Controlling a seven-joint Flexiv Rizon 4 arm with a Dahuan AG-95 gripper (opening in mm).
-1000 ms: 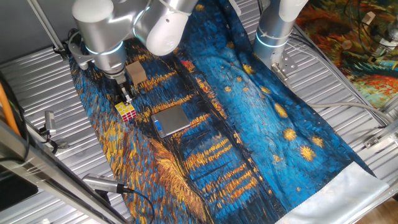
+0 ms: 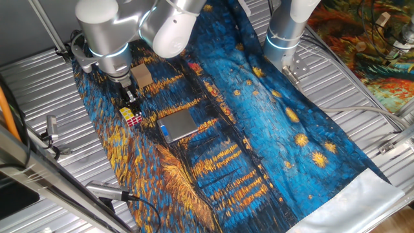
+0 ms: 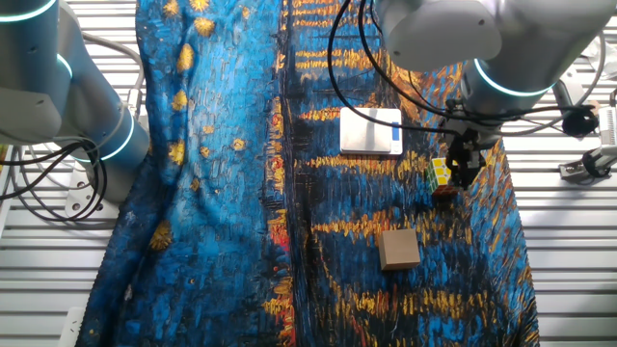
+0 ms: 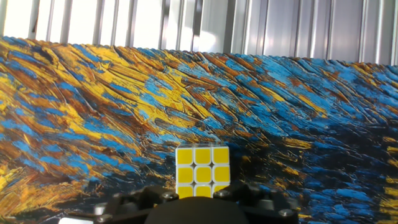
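A puzzle cube point(image 2: 130, 116) with a yellow top and a red-and-white side rests on the painted cloth. My gripper point(image 2: 131, 104) is low over the cube's far side, its dark fingers spread apart. In the second exterior view the gripper point(image 3: 465, 162) stands right beside the cube point(image 3: 441, 173) and hides part of it. Seen from the wrist, the cube's yellow face point(image 4: 203, 173) is centred at the bottom, with black gripper parts to its left and right. The fingertips and the cube's lower edge are hidden there.
A flat grey-and-white box point(image 2: 177, 125) and a brown block point(image 2: 141, 76) lie near the cube. My arm's base point(image 2: 281, 48) stands across the cloth. Black cables point(image 3: 339, 72) hang by the arm. The blue half of the cloth point(image 2: 259, 110) is clear.
The cube and the other objects look unmoved.
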